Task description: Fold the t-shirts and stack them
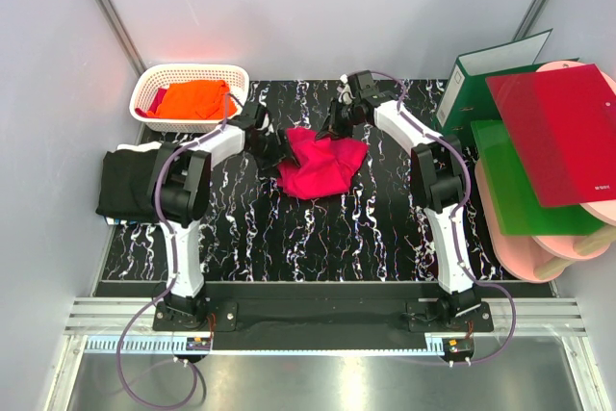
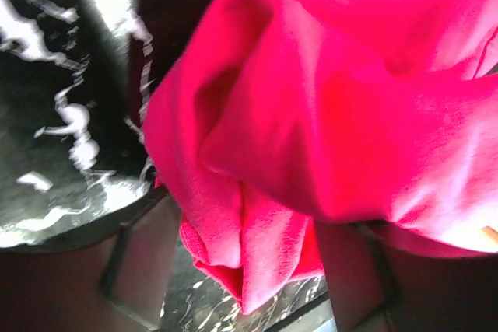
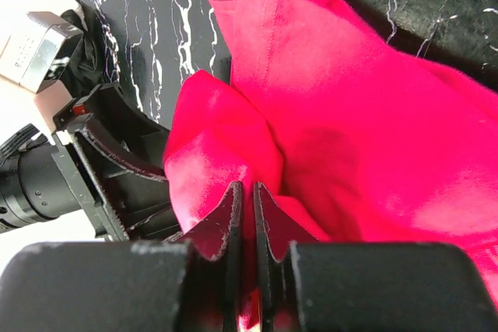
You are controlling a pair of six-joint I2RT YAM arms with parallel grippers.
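A crumpled red shirt [image 1: 322, 170] lies in the middle of the black marbled table. My right gripper [image 1: 328, 132] is at its far edge, shut on a fold of the red cloth [image 3: 222, 153] that runs down between the fingers in the right wrist view. At the shirt's left side is my left gripper [image 1: 285, 157]. Its fingers [image 2: 144, 254] stand apart in the left wrist view, with a bunched part of the shirt [image 2: 257, 246] between them. Whether they press on that cloth cannot be made out.
In a white basket [image 1: 144, 93] at the back left lie orange and red cloths [image 1: 192, 100]. A dark folded stack [image 1: 127, 183] sits at the left edge. Green and red boards [image 1: 558, 132] fill the right side. The table's front is bare.
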